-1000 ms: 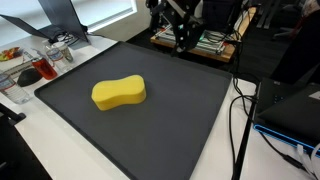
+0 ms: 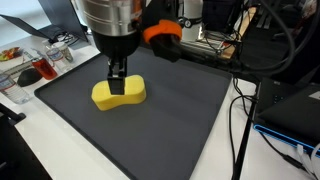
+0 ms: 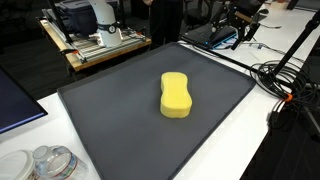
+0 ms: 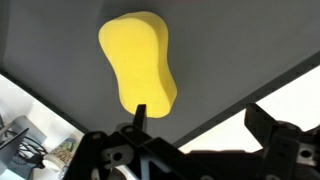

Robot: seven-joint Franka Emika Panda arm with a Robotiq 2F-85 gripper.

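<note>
A yellow sponge, narrowed at its waist (image 2: 119,93), lies flat on the dark mat (image 2: 150,130). In exterior view 1 my gripper (image 2: 117,80) hangs over the sponge and overlaps part of it; its height above is hard to judge. The wrist view shows the gripper open, its two fingers wide apart, with the sponge (image 4: 138,60) off toward the left finger and not between them. Exterior view 2 has the sponge (image 3: 175,95) standing clear on the mat, with the gripper in sight at the top right.
Jars and a red-filled container (image 2: 44,68) stand left of the mat on the white table (image 2: 60,130). Black cables (image 2: 238,120) run along the right side. In exterior view 2, clear jars (image 3: 55,162) sit at the near left corner. Most of the mat is bare.
My gripper has moved left across the mat and lower in exterior view 1, from the far right side to over the sponge. The sponge has stayed put.
</note>
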